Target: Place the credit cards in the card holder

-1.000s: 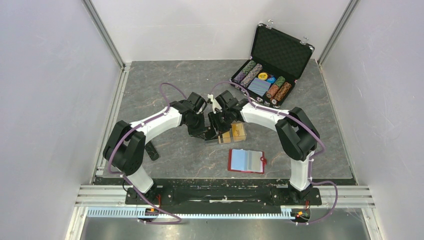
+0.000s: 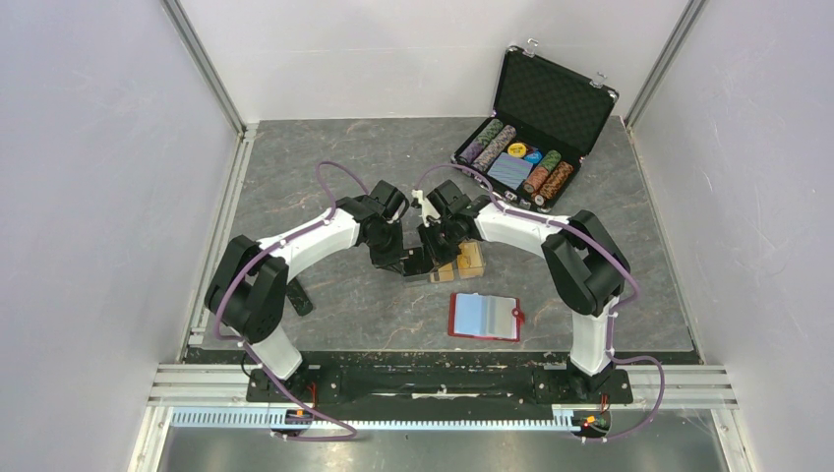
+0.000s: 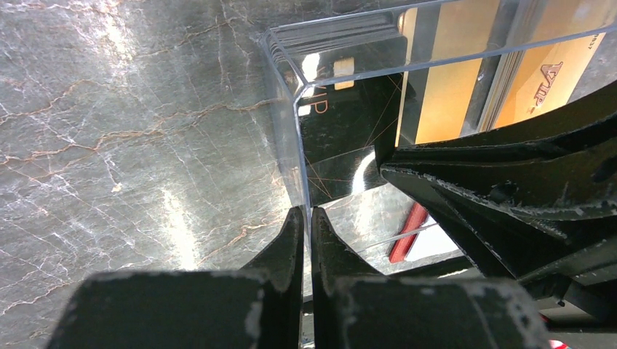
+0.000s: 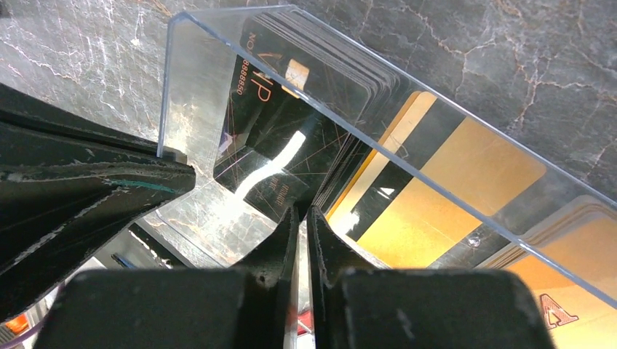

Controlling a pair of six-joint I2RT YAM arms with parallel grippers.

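A clear acrylic box (image 3: 287,145) holds black cards (image 4: 269,160) at one end and yellow cards (image 4: 407,225) beside them. My left gripper is shut on the box's end wall. My right gripper is shut over the box, its fingertips at the edge of the black cards; nothing clearly shows between them. A red-edged card holder (image 2: 486,316) with pale sleeves lies open on the table in front of the box.
An open case (image 2: 551,93) of poker chips stands at the back right. A dark object (image 2: 301,300) lies under the left arm. The back left of the grey table (image 2: 315,147) is clear.
My right gripper has shifted slightly over the box. The left arm, the box and the card holder look nearly unchanged.
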